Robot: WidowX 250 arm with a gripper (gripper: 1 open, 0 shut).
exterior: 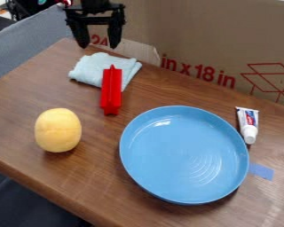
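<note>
My black gripper (97, 32) hangs at the top of the view, above a folded light-blue cloth (84, 72), its two fingers apart and open with nothing seen between them. A red elongated object (111, 90) lies on the front edge of the cloth and on the wooden table. A yellow rounded object (58, 130) sits on the left of the table. A blue plate (184, 154) takes up the right front, with a white toothpaste tube (248, 125) just right of its upper rim.
A cardboard box (216, 40) stands along the back of the table (109, 191). A grey padded surface (20, 53) borders the left. The table is clear around the yellow object and left of the cloth. A piece of blue tape lies at the right.
</note>
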